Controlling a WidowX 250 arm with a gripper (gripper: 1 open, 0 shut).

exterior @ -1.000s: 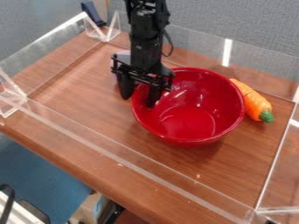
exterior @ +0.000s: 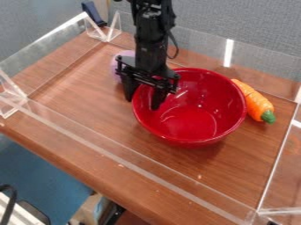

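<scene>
A black gripper [exterior: 143, 88] hangs over the left rim of a large red bowl [exterior: 200, 119], its fingers reaching down at that rim and partly inside. Whether it is shut on the rim is unclear. A pale purple object [exterior: 121, 61] is mostly hidden behind the gripper. An orange carrot with a green end [exterior: 252, 98] lies to the right of the bowl.
The wooden table [exterior: 83, 132] is edged by clear plastic walls [exterior: 13, 97]. Its left part is clear. A drop with boxes and cables is at the lower left.
The gripper has shifted very slightly; otherwise little differs from a second ago.
</scene>
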